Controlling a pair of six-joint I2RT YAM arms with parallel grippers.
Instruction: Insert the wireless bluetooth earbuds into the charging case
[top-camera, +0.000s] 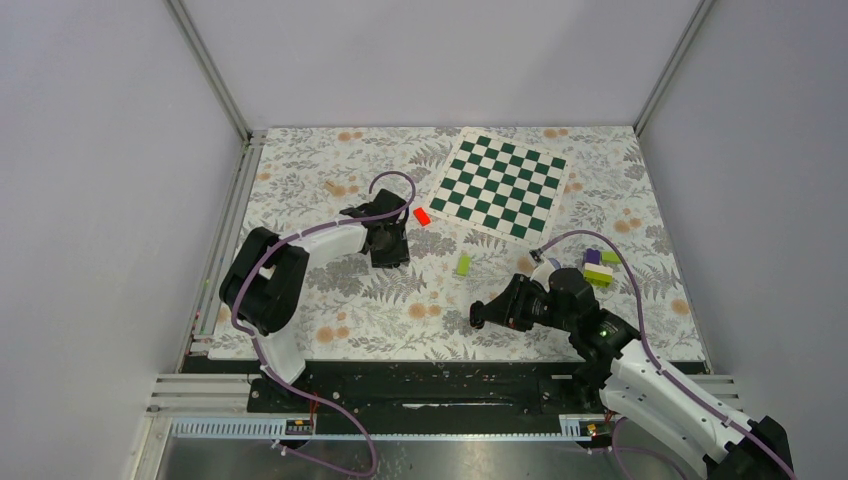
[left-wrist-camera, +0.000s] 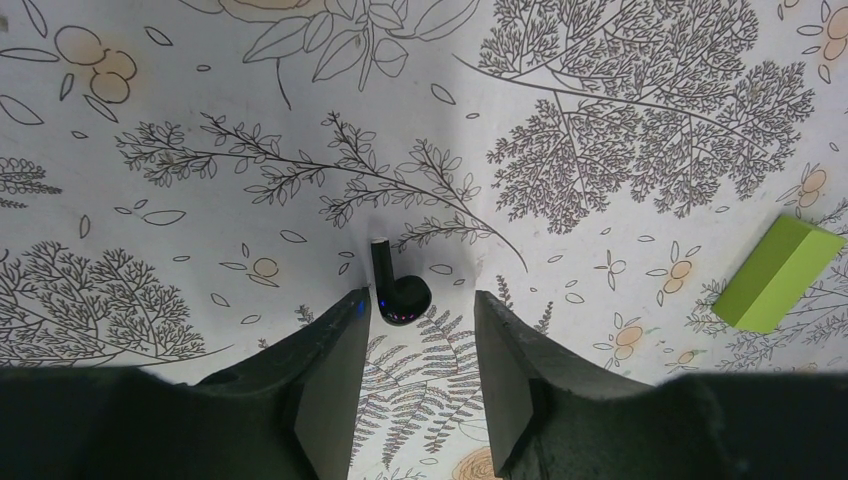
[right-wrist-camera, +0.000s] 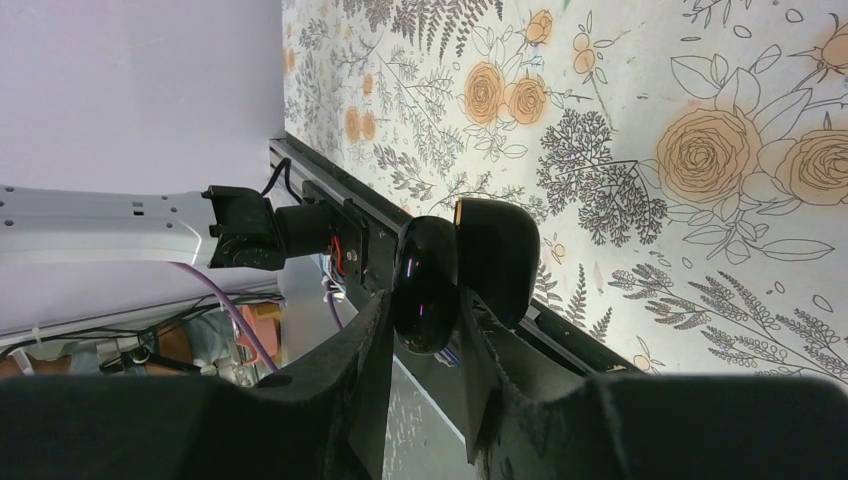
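Note:
A black earbud (left-wrist-camera: 402, 298), stem pointing away, lies on the patterned table in the left wrist view, between the fingertips of my left gripper, which is open around it and low over the surface. In the top view this gripper (top-camera: 390, 262) is left of centre, and the earbud is hidden beneath it. My right gripper is shut on the black charging case (right-wrist-camera: 425, 275), whose lid (right-wrist-camera: 497, 255) stands raised, held above the front middle of the table, as the top view (top-camera: 477, 314) also shows.
A green block (left-wrist-camera: 775, 270) lies right of the earbud. A red block (top-camera: 422, 216) and a checkerboard (top-camera: 495, 187) are behind. Several coloured blocks (top-camera: 600, 274) sit at the right beside my right arm. The table's front left is clear.

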